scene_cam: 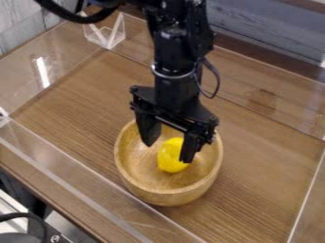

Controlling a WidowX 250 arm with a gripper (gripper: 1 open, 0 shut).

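Observation:
My black gripper [172, 133] hangs over a round tan wooden bowl [140, 180], its two fingers spread wide, the left one just left of the bowl's middle and the right one just right of it. A yellow object [174, 158] lies in the bowl below and between the fingertips, partly behind them, with nothing seen held.
The bowl stands on a wooden surface [64, 114] with raised edges. A clear plastic piece [105, 28] is at the back left. The wood to the left and right of the bowl is clear.

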